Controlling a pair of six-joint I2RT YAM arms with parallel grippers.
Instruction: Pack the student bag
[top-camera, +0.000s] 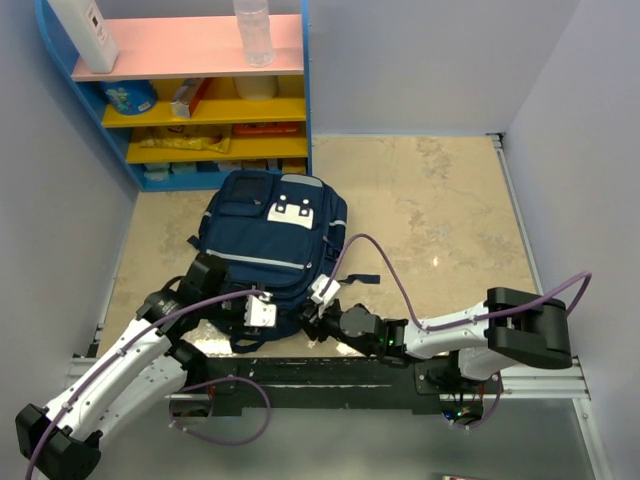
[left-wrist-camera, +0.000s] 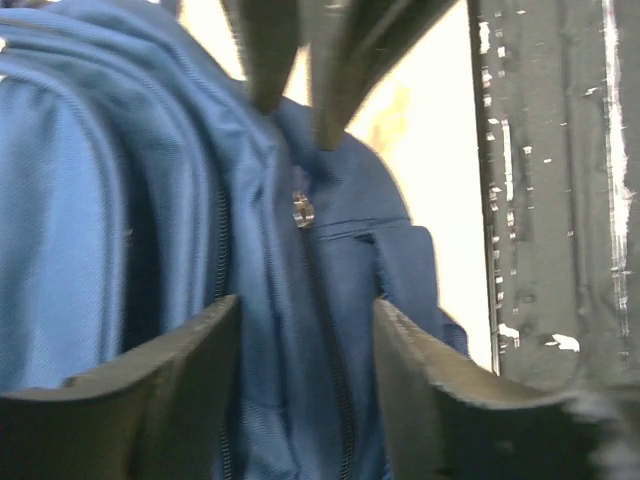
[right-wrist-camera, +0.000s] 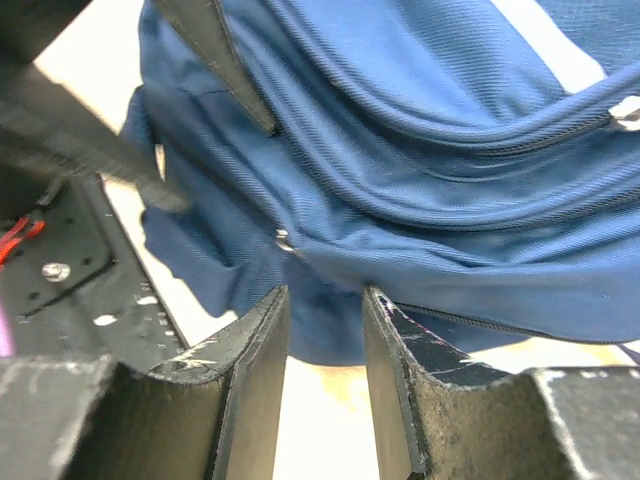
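A dark blue backpack lies flat on the tabletop, its bottom part partly hidden by my two arms. Along its near edge runs a zipper with a small metal pull. In the left wrist view, my left gripper has its fingertips apart over the seam, and blue fabric shows through the gap. My right gripper also has a gap between its fingertips, just below the zipper seam in the right wrist view. The fingers of each gripper appear in the other's wrist view, so the two stand close together.
Behind the backpack is a blue-sided shelf with yellow boards, holding a clear bottle, a white bottle and several packages. The tabletop right of the bag is clear. Grey walls close off both sides.
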